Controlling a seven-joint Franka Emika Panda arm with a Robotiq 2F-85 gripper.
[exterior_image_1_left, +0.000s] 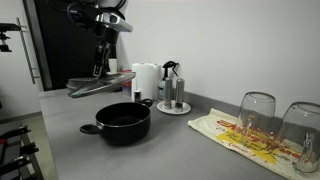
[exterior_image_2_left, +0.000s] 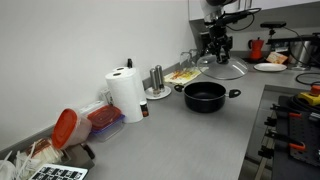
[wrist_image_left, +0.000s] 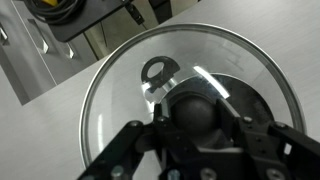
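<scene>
A clear glass lid (exterior_image_1_left: 100, 86) with a pale rim hangs in the air, tilted, above and to the left of the black pot (exterior_image_1_left: 124, 122) in exterior view 1. My gripper (exterior_image_1_left: 99, 71) is shut on its knob. In exterior view 2 the lid (exterior_image_2_left: 222, 69) overlaps the space just above the pot (exterior_image_2_left: 205, 97), clear of its rim. The wrist view has the round lid (wrist_image_left: 112, 100) spread under the gripper, whose fingers hide most of the knob. The pot is uncovered and stands upright on the counter, two side handles showing.
Behind the pot, a paper towel roll (exterior_image_1_left: 147, 79) stands near a plate with two grinders (exterior_image_1_left: 173, 107). Upturned glasses (exterior_image_1_left: 256, 112) rest on a patterned cloth at the right. Grey counter (exterior_image_1_left: 190, 150) lies free in front.
</scene>
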